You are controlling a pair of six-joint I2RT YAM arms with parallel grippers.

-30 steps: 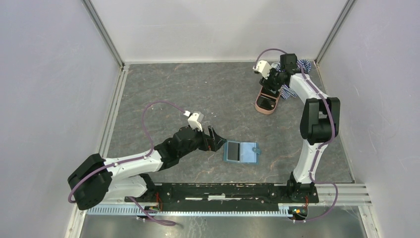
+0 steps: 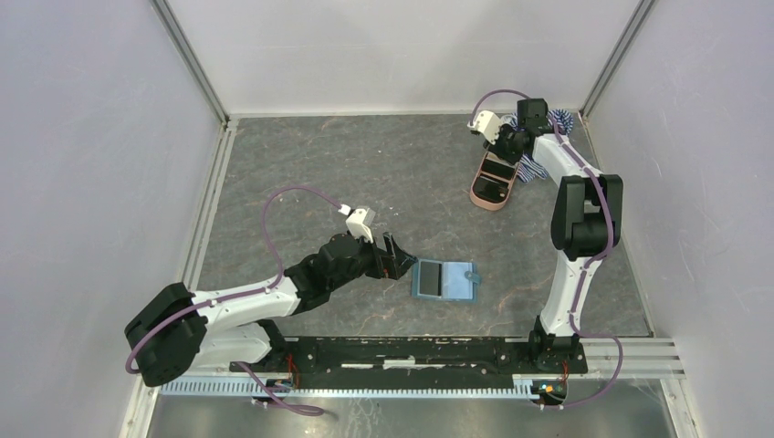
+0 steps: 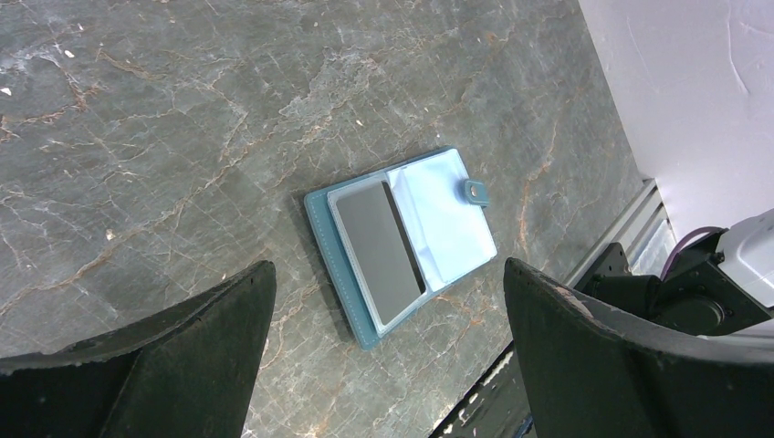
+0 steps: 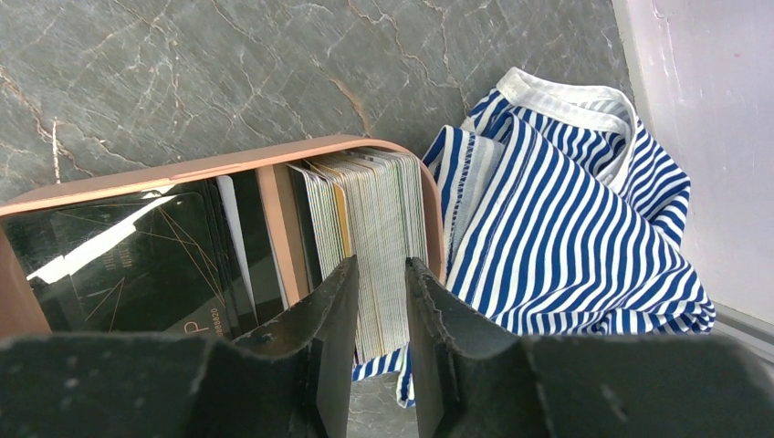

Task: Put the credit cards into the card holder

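Observation:
The blue card holder [image 2: 444, 280] lies open and flat on the table, a grey panel on one side and a white one on the other. Above it in the left wrist view, my left gripper is open and empty. A stack of credit cards [image 4: 383, 205] stands on edge in the end section of a tan box [image 4: 210, 166]. My right gripper reaches down over this stack, with cards between its narrowly spaced fingers. How many cards it grips cannot be made out. From the top, the right gripper [image 2: 505, 152] covers that end of the box.
A black glossy item [image 4: 137, 260] fills the box's other section. Blue-and-white striped cloth [image 4: 557, 228] is bunched beside the card end, near the right wall. Much of the table is bare between the box and the card holder.
The left arm and card holder stayed still.

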